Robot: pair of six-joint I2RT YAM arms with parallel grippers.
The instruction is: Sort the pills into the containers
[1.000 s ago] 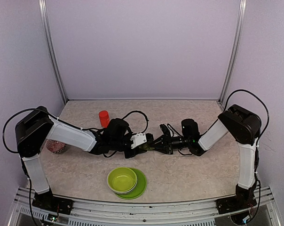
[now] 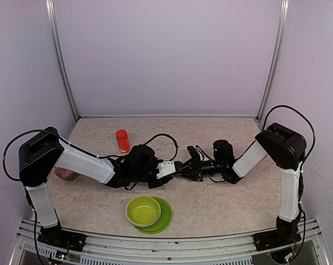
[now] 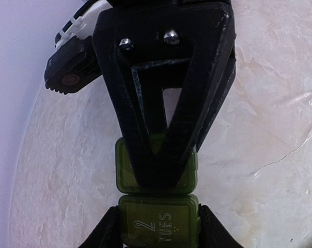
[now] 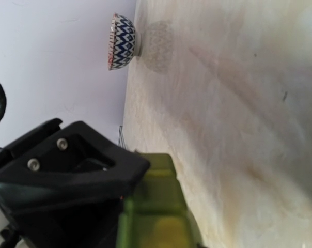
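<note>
A green translucent pill organizer, one lid printed "2 TUES", is held between both grippers near the table's middle. In the left wrist view one gripper's fingers lie over an upper compartment and another's flank the "TUES" compartment. In the top view my left gripper and my right gripper meet end to end, both shut on the organizer. The right wrist view shows several compartments in a row, the nearest with something yellowish inside. A green bowl sits on a green plate at the front.
A red cylinder stands at the back left. A patterned bowl sits at the left, partly behind the left arm. The table's back and front right are clear.
My left gripper has shifted slightly toward the front and right since about a second ago. The right arm looks almost unchanged.
</note>
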